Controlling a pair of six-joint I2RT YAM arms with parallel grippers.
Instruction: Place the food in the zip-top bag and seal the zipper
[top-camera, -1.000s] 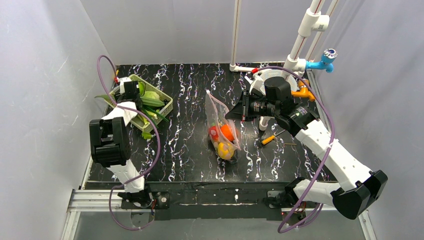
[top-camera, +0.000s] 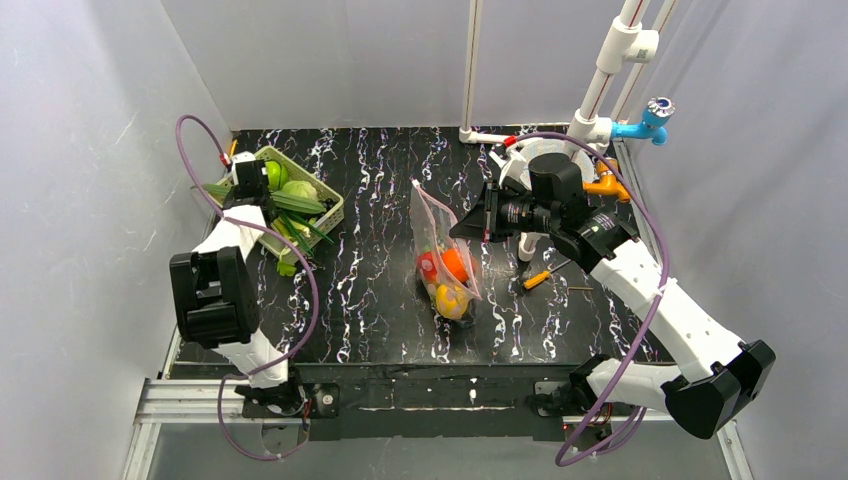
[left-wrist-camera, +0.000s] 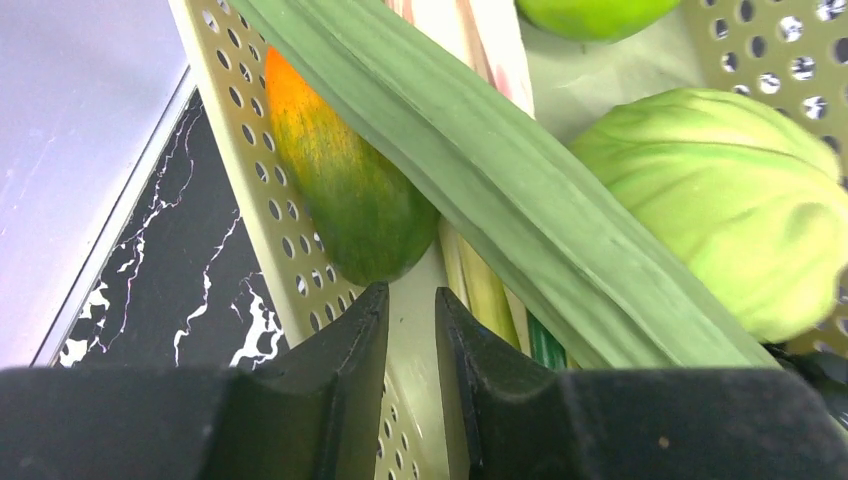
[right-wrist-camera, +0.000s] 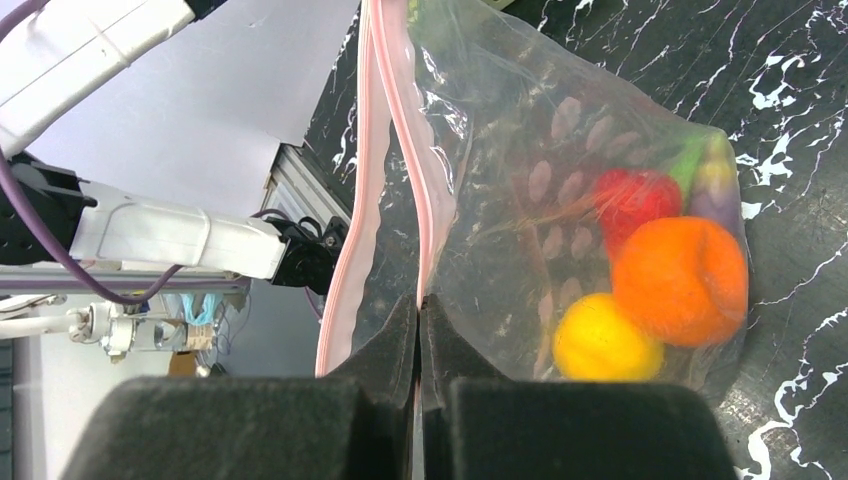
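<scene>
The produce basket (top-camera: 330, 222) on the left holds a leek-like stalk (left-wrist-camera: 520, 200), a cabbage (left-wrist-camera: 710, 210), an orange-green fruit (left-wrist-camera: 350, 200) and other greens. My left gripper is down in it, near the fruit and pale stalks; whether anything sits between its fingers is unclear. The clear zip bag (top-camera: 430, 215) stands mid-counter with red, orange and yellow food inside, among it an orange pepper (right-wrist-camera: 680, 280). My right gripper is shut on the pink zipper edge of the bag, whose top gapes.
A white pipe frame with blue and orange taps (top-camera: 650, 125) stands at the back right. An orange-handled screwdriver (top-camera: 537, 279) lies right of the bag. The counter between basket and bag is clear.
My left gripper and arm have shifted slightly left over the basket, which moved a little with them. The right arm and bag are unchanged.
</scene>
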